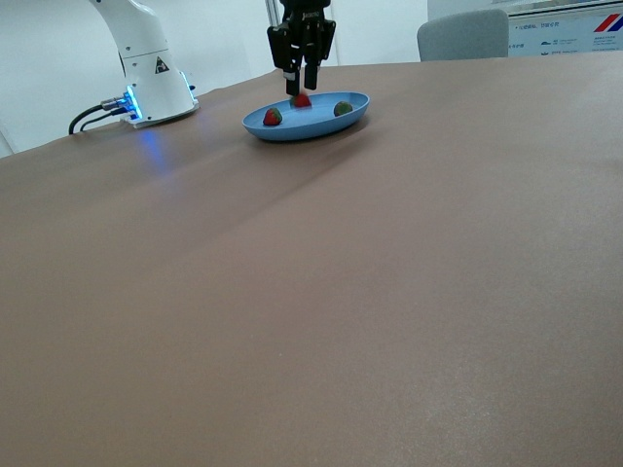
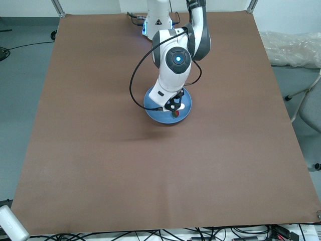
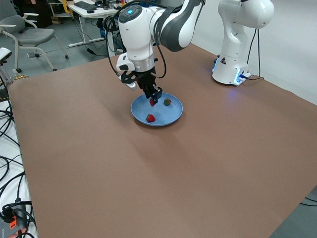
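A blue plate (image 1: 307, 126) holds red strawberries (image 1: 273, 117), one with its green leafy end towards the top camera; in the right view it shows as a round plate (image 3: 173, 114) with strawberries (image 3: 167, 102). The black gripper (image 1: 301, 83) hangs over the plate, low beside the rear strawberry (image 1: 303, 101). Its fingers look apart, though whether it grips anything is unclear. In the left view the arm hides much of the plate and gripper.
The brown table (image 2: 165, 170) is clear around the plate. The white arm base (image 1: 161, 88) stands behind it, with cables. Chairs and a desk are off the table.
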